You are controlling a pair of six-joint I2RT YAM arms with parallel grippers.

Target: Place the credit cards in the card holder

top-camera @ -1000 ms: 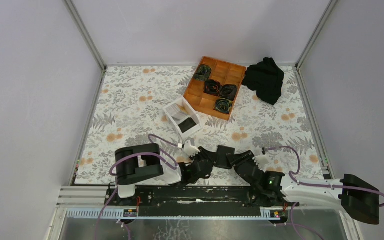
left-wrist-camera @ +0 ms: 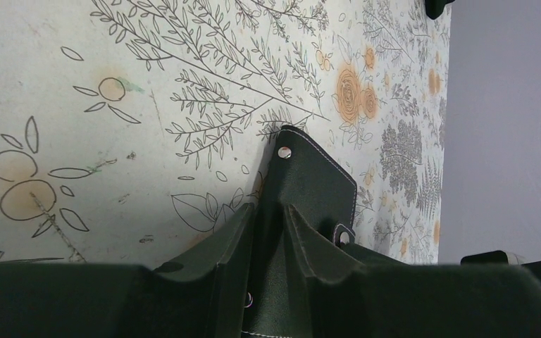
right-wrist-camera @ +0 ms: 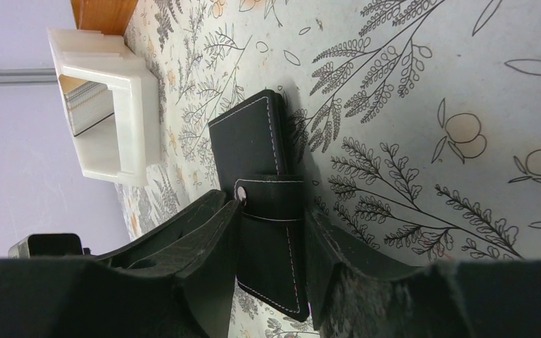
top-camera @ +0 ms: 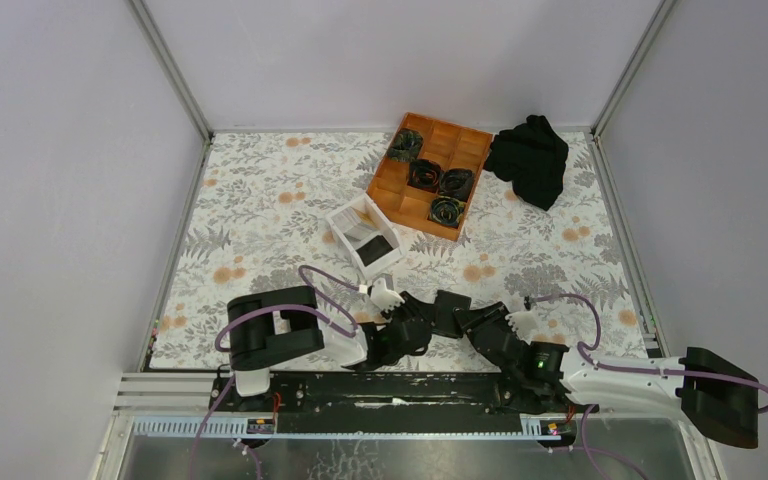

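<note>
A black stitched leather card holder (top-camera: 451,312) with a snap flap (right-wrist-camera: 268,193) lies on the floral mat between my two grippers at the front centre. My left gripper is at the holder, its fingertips over the leather and a little apart. My right gripper is at the flap, fingers apart on either side of that part of the holder. A white plastic box (top-camera: 336,222) to the back left holds light, card-like items (right-wrist-camera: 88,105); whether they are the credit cards is hard to tell.
An orange compartment tray (top-camera: 390,190) with coiled dark cables stands at the back centre, a black cloth (top-camera: 530,160) to its right. The mat is clear at the far left and right. Both arms crowd the front centre.
My left arm has shifted very slightly at the front centre. The right arm, the card holder and the other objects look unchanged.
</note>
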